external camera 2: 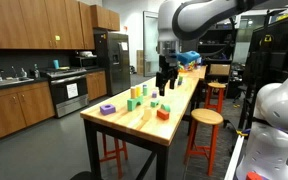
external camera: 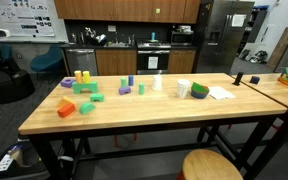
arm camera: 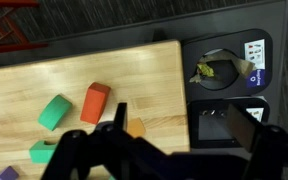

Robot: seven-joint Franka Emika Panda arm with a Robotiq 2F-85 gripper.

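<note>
My gripper is open, its two dark fingers wide apart with nothing between them. In exterior view 2 the gripper (external camera 2: 170, 78) hangs above the near end of the wooden table (external camera 2: 134, 124). Below it lie a red-orange block (arm camera: 94, 102), a green block (arm camera: 54, 112) and another green piece (arm camera: 41, 152). A purple block (arm camera: 5, 174) shows at the lower left corner of the wrist view. Close to the left finger lies an orange piece (arm camera: 136, 127), partly hidden. Exterior view 1 shows yellow blocks (external camera: 78, 77) on green ones.
Farther along the table stand a white cup (external camera: 183, 88), a green bowl (external camera: 199, 90) and a white sheet (external camera: 221, 93). The table's front middle is bare. Stools (external camera 2: 207, 117) stand beside it. A black tray-like surface (arm camera: 206, 125) lies past the table edge.
</note>
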